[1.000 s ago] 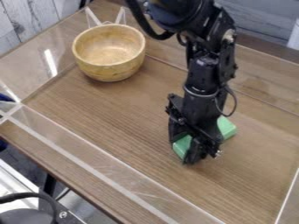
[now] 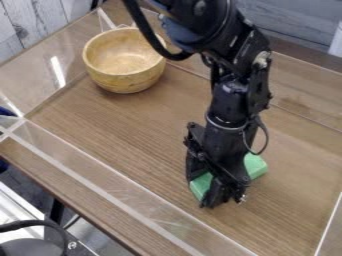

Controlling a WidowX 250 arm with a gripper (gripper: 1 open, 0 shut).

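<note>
My black gripper (image 2: 217, 175) reaches down over a green object (image 2: 253, 169) on the wooden table, with its fingers around the object's left part. The arm and fingers hide much of the green object, and I cannot tell whether the fingers grip it.
A wooden bowl (image 2: 123, 60) stands at the back left. The table (image 2: 107, 140) is clear to the left and right of the arm, except for the bowl. A black cable lies at the bottom left corner.
My gripper has moved slightly down and toward the front of the table over the last second. The bowl has not moved.
</note>
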